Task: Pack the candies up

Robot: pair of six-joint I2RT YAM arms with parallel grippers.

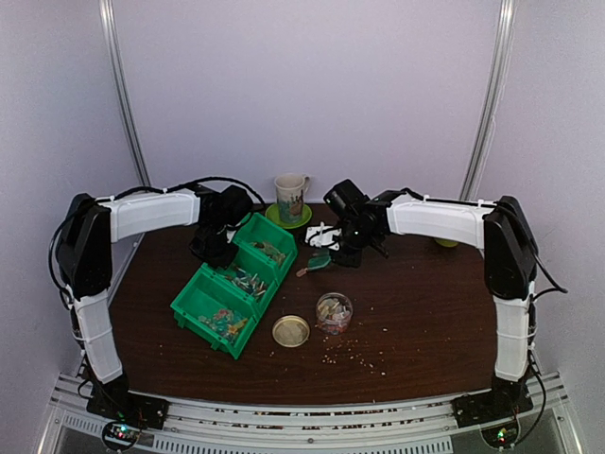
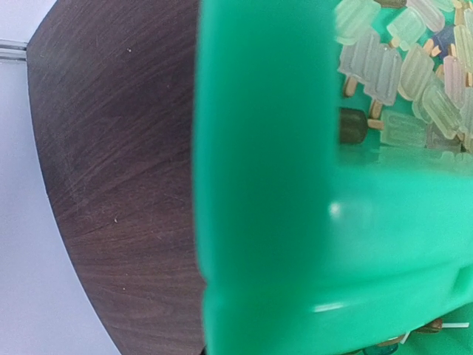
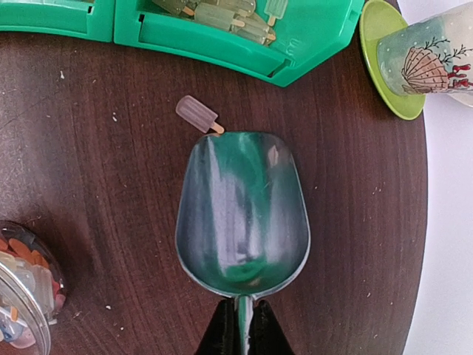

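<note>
The green compartment box [image 1: 194,295] lies at the left of the table with candies in its compartments. My left gripper [image 1: 219,257] is shut on its left wall, which fills the middle of the left wrist view as a green band [image 2: 259,148]; the fingers are mostly hidden there. My right gripper is shut on the handle of a metal scoop [image 3: 244,214], whose bowl looks empty apart from green reflections. One pinkish popsicle-shaped candy [image 3: 196,114] lies on the table, its stick end at the scoop's front lip.
An open clear jar [image 1: 334,312] with candies stands at the middle front, its gold lid [image 1: 290,331] flat beside it. Small crumbs [image 1: 352,357] are scattered in front. A mug [image 1: 290,194] on a green saucer [image 1: 301,219] stands behind the box. The table's right side is clear but for a yellow-green thing at the back, partly hidden by my right arm.
</note>
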